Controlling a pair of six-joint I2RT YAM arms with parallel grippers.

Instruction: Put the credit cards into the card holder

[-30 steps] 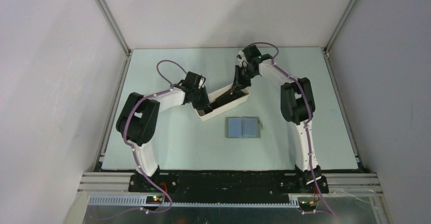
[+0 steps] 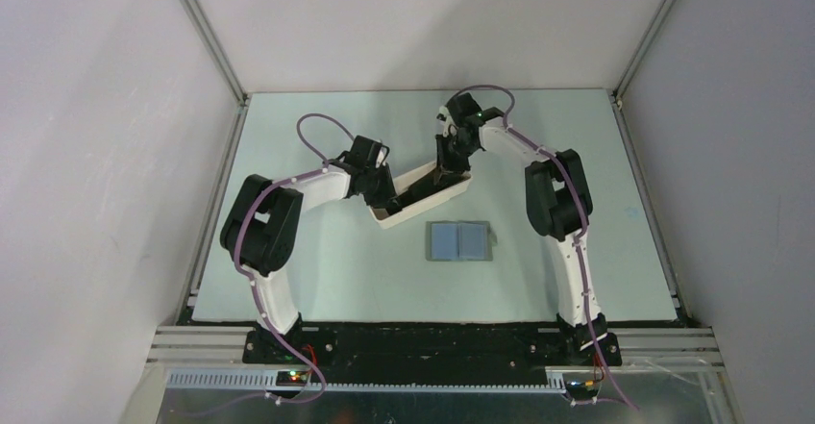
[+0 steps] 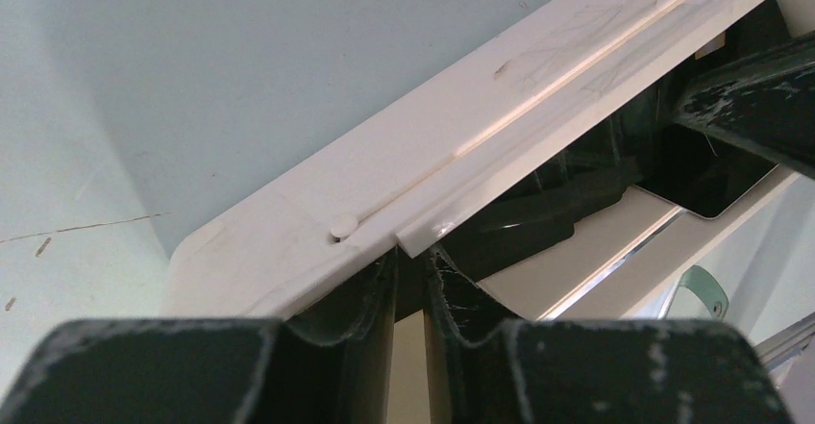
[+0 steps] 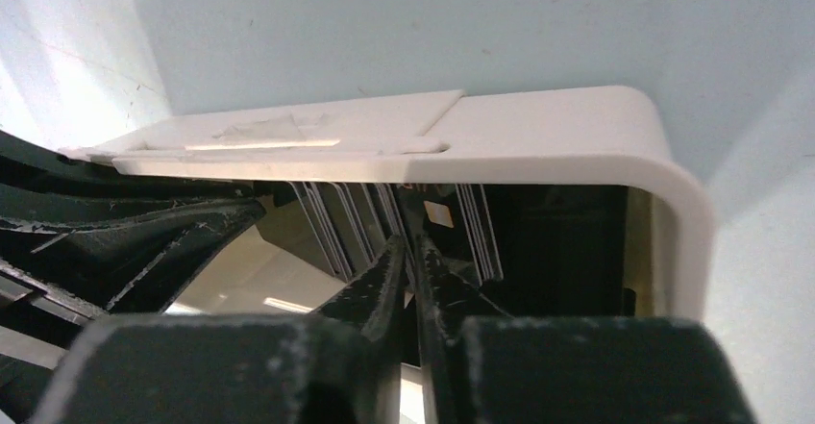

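Inside a white open box [image 2: 423, 211], both of my grippers reach down to dark contents. A black card [image 3: 706, 174] with a rounded, shiny corner lies there; a small gold chip-like square [image 4: 438, 214] shows beside several pale thin edges [image 4: 481, 232]. My left gripper is at the box's left end, its fingers with a narrow gap over a dark flat piece [image 3: 519, 241]. Near the right end, my right gripper has its fingertips close together over the pale edges. Whether either grips anything is unclear. Which dark piece is the card holder, I cannot tell.
A grey frame with two blue panels [image 2: 444, 242] lies on the table just in front of the box. My arms come in from both sides. The front and outer parts of the table [image 2: 384, 289] are clear.
My right gripper came slightly down and left. The left arm and the box look unmoved.
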